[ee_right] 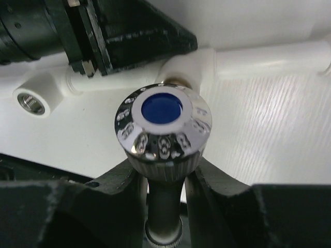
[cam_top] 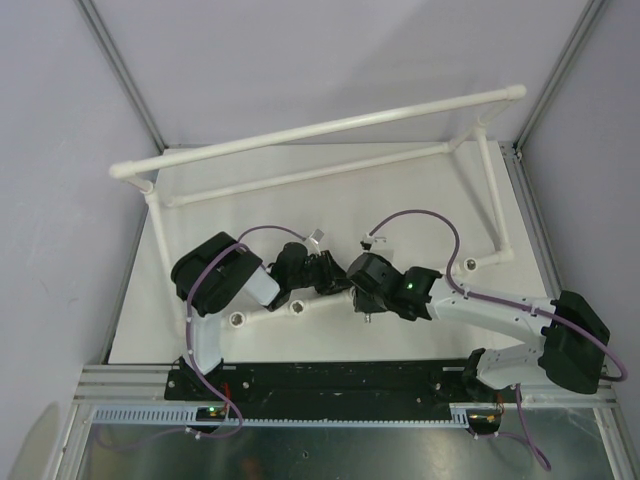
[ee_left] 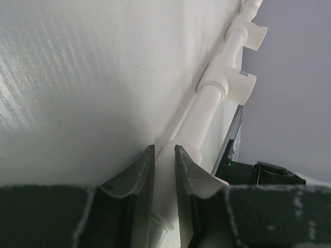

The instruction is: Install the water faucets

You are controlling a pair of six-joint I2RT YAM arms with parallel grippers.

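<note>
The white pipe (ee_left: 196, 121) runs between the fingers of my left gripper, which is shut on it. A chrome faucet with a blue cap (ee_right: 162, 111) is held in my right gripper, its fingers closed around the body. Behind the faucet, a white tee outlet (ee_right: 182, 67) shows only in part, with the left gripper's dark finger (ee_right: 150, 44) beside it. Whether the faucet touches this outlet, I cannot tell. From above, a small bit of the faucet (cam_top: 367, 318) pokes out in front of the right gripper.
An open outlet with a metal thread (ee_right: 31, 103) faces up farther left on the pipe. Another outlet (cam_top: 469, 264) lies at the right end. A raised white pipe (cam_top: 320, 130) crosses the back. The white board (cam_top: 270, 350) is bare in front.
</note>
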